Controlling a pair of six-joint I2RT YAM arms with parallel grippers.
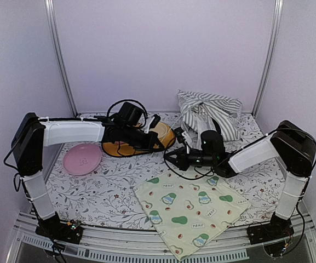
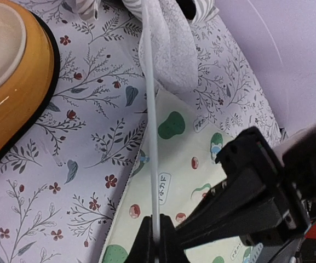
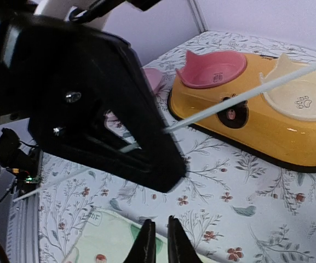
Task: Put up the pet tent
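A thin white pole [image 2: 151,126] runs from between the fingers of my left gripper [image 1: 156,147], which is shut on it. The pole crosses the right wrist view diagonally. My right gripper [image 1: 170,155] is close to the left one, below and right of it in the top view; its fingertips [image 3: 173,233] are slightly apart, with nothing visible between them, below the pole. Striped tent fabric [image 1: 212,109] lies bunched at the back right. A cream patterned mat [image 1: 193,213] lies spread at the front.
A yellow feeder [image 3: 289,137] with pink and cream bowls sits behind the grippers. A pink plate [image 1: 81,159] lies at the left. The floral surface is clear at the front left.
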